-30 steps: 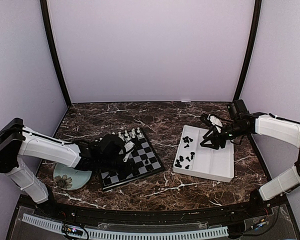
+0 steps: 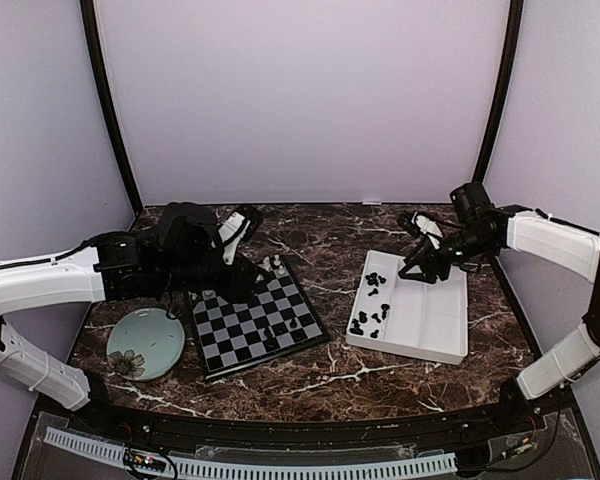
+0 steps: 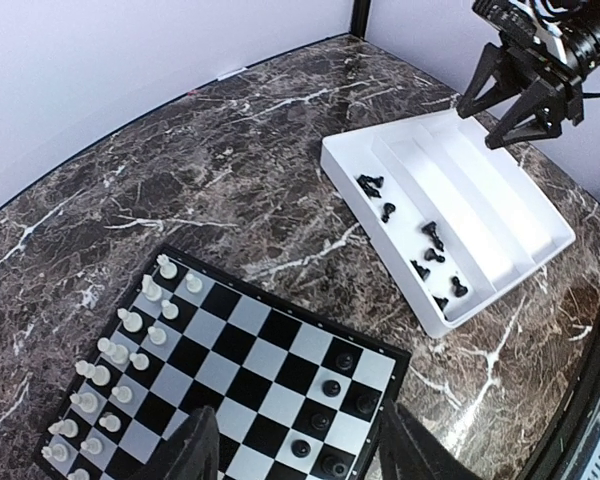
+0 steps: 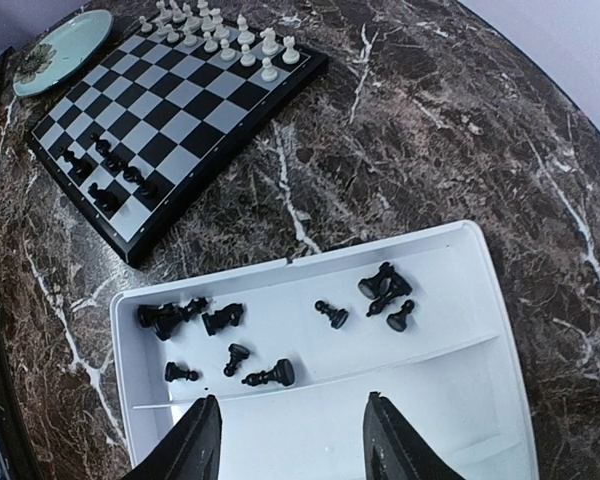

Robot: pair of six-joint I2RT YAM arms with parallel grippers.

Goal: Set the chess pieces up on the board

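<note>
The chessboard (image 2: 245, 325) lies left of centre on the table. White pieces (image 3: 110, 352) stand in two rows along one side of it. Several black pieces (image 3: 320, 421) stand at the opposite side. More black pieces (image 4: 223, 318) lie tipped over in one compartment of the white tray (image 4: 380, 249). Over the board, my left gripper is open and empty, its fingers (image 3: 195, 447) well apart. My right gripper hangs open over the tray's empty compartment, holding nothing.
A pale green plate (image 2: 146, 345) with a flower pattern sits left of the board. Bare marble table (image 2: 320, 240) separates board and tray and extends behind both. The walls stand close at either side.
My left arm has risen from low over the near part of the board, leaving the black pieces there in view. The right arm has lifted slightly. Both grippers appear empty.
</note>
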